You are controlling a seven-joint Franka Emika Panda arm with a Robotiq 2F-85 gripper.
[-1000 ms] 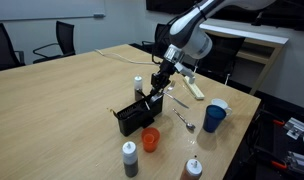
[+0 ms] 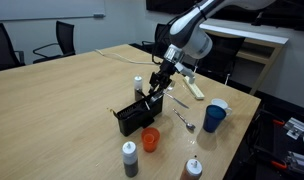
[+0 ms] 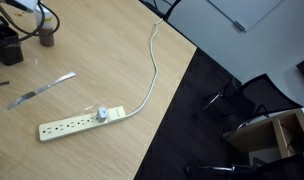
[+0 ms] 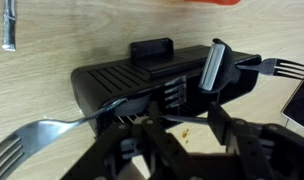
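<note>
A black slotted container [image 4: 117, 85] lies beneath my gripper in the wrist view, with metal cutlery in and across it. One fork [image 4: 32, 138] rests with its tines toward the lower left; another fork [image 4: 282, 68] sticks out at the right. Inside the container shows a further fork's tines [image 4: 175, 92]. My gripper is open over the container, its dark fingers apart; no object is visibly clamped between them. In exterior view 1 the container [image 2: 138, 117] stands on the wooden table, with the gripper [image 2: 157, 94] at its far right end.
An orange cup [image 2: 150, 138], a blue cup [image 2: 214, 118] and a white-topped bottle [image 2: 130, 158] stand near the container. Behind it are another bottle [image 2: 138, 83] and a power strip [image 2: 195, 88]. The table's left side [image 2: 52, 110] is clear.
</note>
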